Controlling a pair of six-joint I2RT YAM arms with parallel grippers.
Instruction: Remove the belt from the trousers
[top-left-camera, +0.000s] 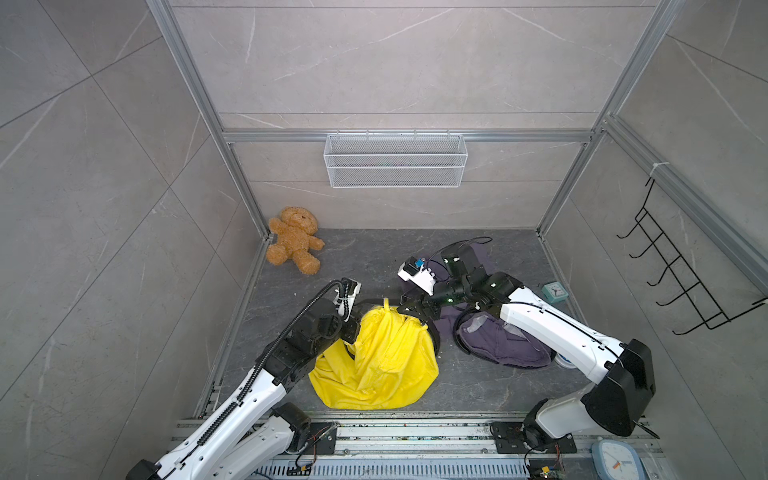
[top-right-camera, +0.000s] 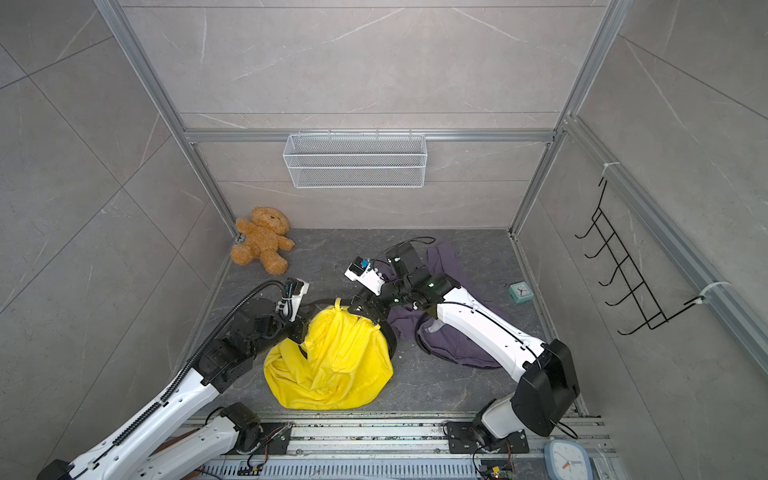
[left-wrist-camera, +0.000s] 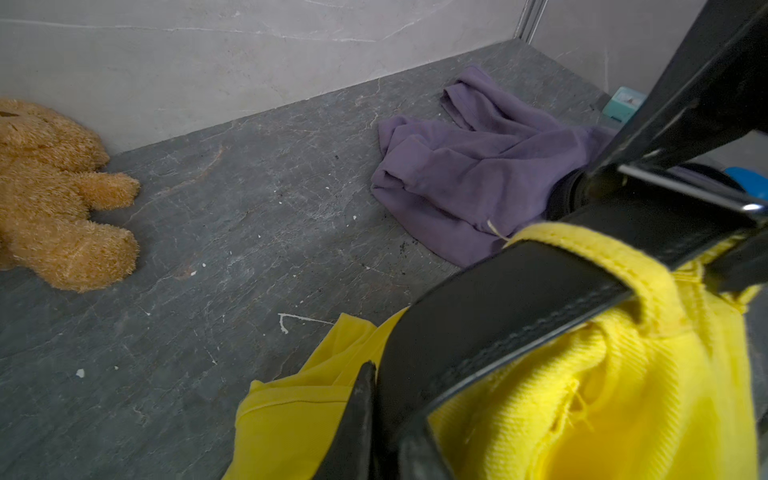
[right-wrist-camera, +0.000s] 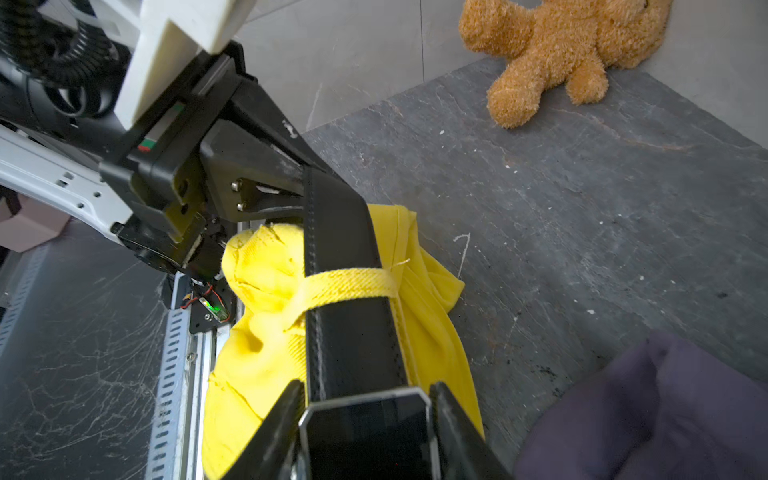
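The yellow trousers (top-left-camera: 376, 360) lie bunched at the front, their waistband raised between my two arms. A black belt (right-wrist-camera: 342, 224) still runs through a yellow loop (right-wrist-camera: 348, 288). My right gripper is shut on the buckle end, with fingers either side of the metal buckle (right-wrist-camera: 364, 396). In the left wrist view, the belt (left-wrist-camera: 496, 312) curves down to my left gripper. One left finger (left-wrist-camera: 356, 424) stands close on each side of it; how firmly they grip does not show. Part of the waistband is hidden by the arms.
A purple garment (top-left-camera: 504, 340) lies under and beside the right arm. The brown teddy bear (top-left-camera: 296, 240) sits at the back left, a small teal clock (top-left-camera: 554, 292) at the right. Bare floor (top-left-camera: 352, 252) shows behind the trousers.
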